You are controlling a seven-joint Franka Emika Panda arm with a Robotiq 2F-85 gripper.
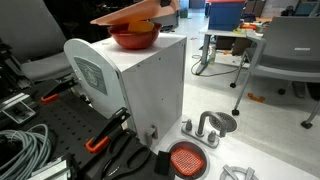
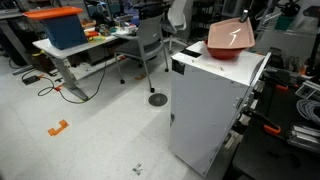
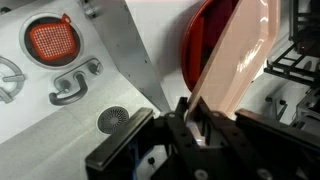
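Observation:
A flat salmon-pink board (image 1: 135, 14) leans at a tilt over a red bowl (image 1: 134, 40), its right end raised in exterior view 1. The bowl stands on top of the white cabinet (image 1: 150, 88). In the wrist view my gripper is shut on one end of the board (image 3: 238, 55), which runs away from the fingers towards the upper right. Part of the red bowl (image 3: 190, 62) shows beneath it there. The bowl's inside is mostly hidden, and whether the board's lower end rests on its rim I cannot tell.
Below the cabinet, a tap (image 1: 205, 124) and a drain with a red strainer (image 1: 187, 161) are set in the white surface. A grey chair (image 1: 285, 50) and a blue bin (image 1: 225, 14) stand behind. Cables (image 1: 25, 152) lie on the dark table at the left.

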